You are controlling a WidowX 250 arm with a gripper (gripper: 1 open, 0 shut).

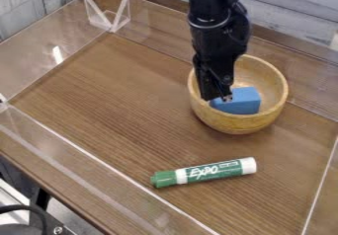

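The black gripper [211,86] reaches down from the top into the left part of a yellow bowl [264,120] on the right side of the table. A blue block [239,104] lies in the bowl, just right of the fingertips. The gripper looks shut, with nothing clearly visible between its fingers, though its tips are hard to make out. A green and white EXPO marker [203,173] lies on the table below the bowl.
The wooden table [93,111] is clear across its left and middle. A clear plastic edge runs along the left, and a black cable [34,214] shows at the bottom left corner.
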